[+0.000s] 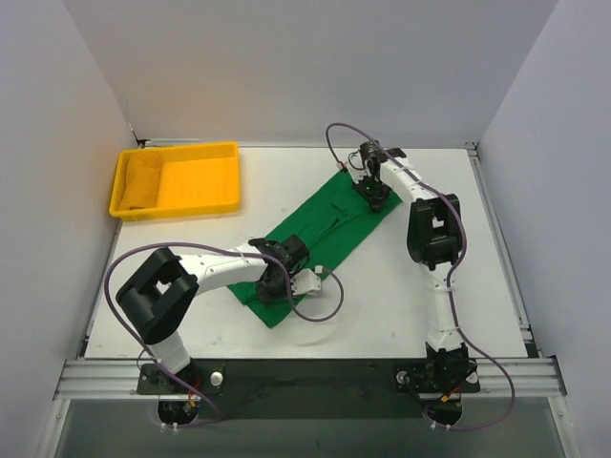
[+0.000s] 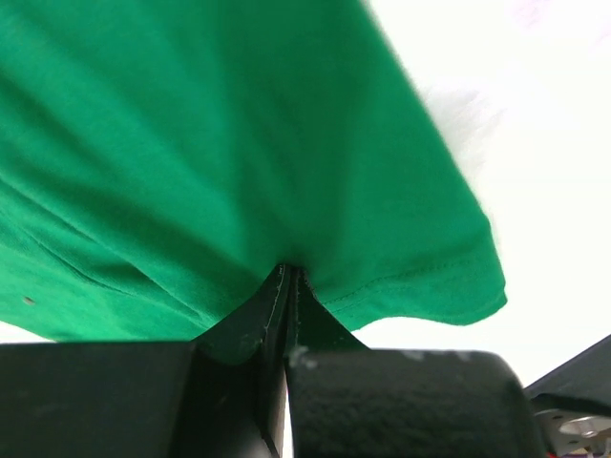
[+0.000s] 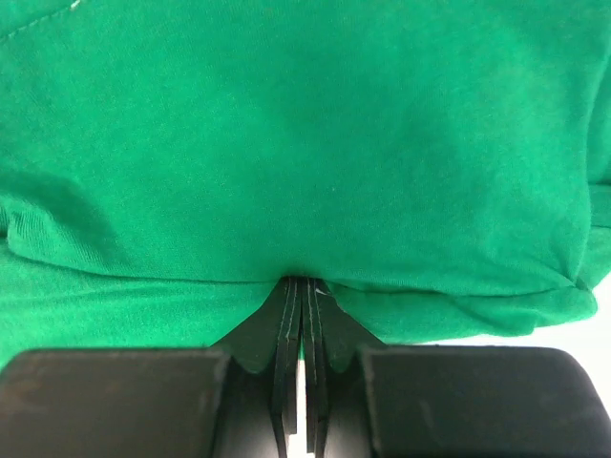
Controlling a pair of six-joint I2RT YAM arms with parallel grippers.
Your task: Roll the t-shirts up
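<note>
The green T-shirt (image 1: 322, 226) lies diagonally on the white table, folded into a long band with seams and folds along it. My left gripper is down at the band's near-left end, shut on the cloth close to a corner with white table beside it. At the far-right end my right gripper is shut at a fold edge of the shirt, its tips pressed into the cloth; how much fabric is between them is hidden.
An orange bin (image 1: 196, 176) with something orange inside stands at the back left. Bare white table (image 1: 401, 305) lies at the front right and left of the band. Walls border both sides.
</note>
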